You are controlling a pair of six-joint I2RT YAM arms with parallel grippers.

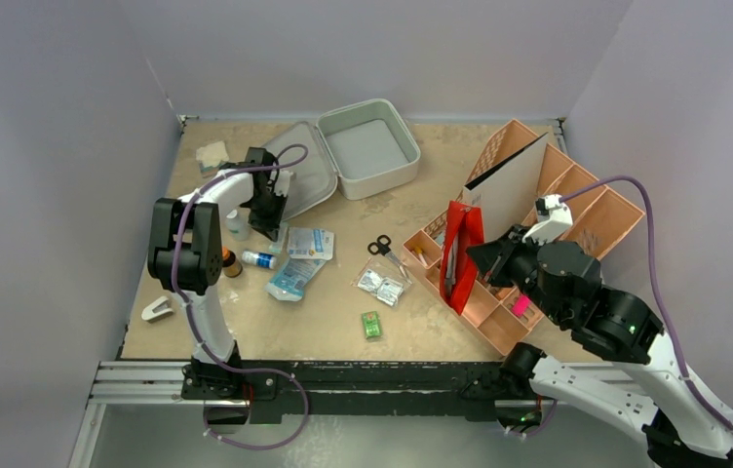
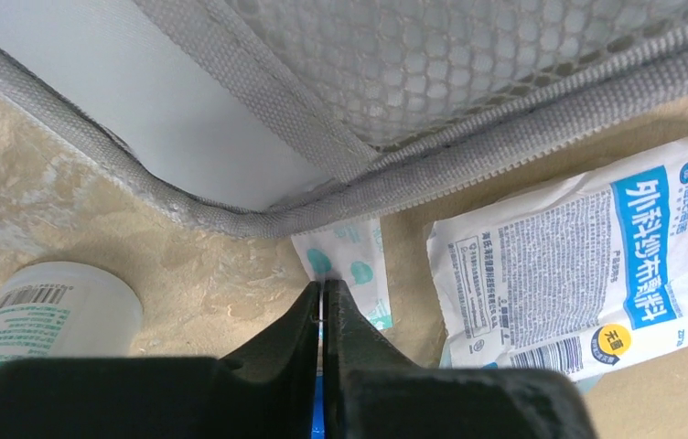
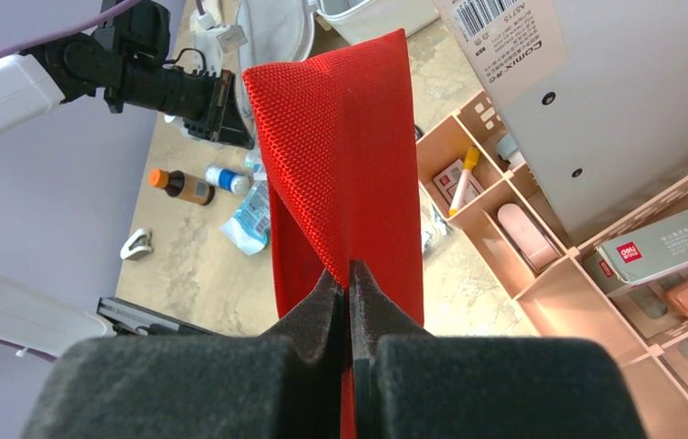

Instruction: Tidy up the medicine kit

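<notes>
My left gripper is low over a small white sachet (image 2: 349,256) with teal print, beside the grey case's lid edge (image 2: 432,160); its fingertips look close together, and whether they grip the sachet is unclear. A larger printed packet (image 2: 551,274) lies to its right, a white bottle (image 2: 66,311) to its left. My right gripper is shut on a red pouch (image 3: 340,155) at the organizer. The open grey case (image 1: 367,180) stands at the back.
The pink organizer (image 1: 499,331) fills the right side. Scissors (image 1: 382,249), blister packs (image 1: 380,288), a green box (image 1: 371,326), a brown bottle (image 1: 231,266) and a blue packet (image 1: 289,283) lie mid-table and left. The front middle is mostly clear.
</notes>
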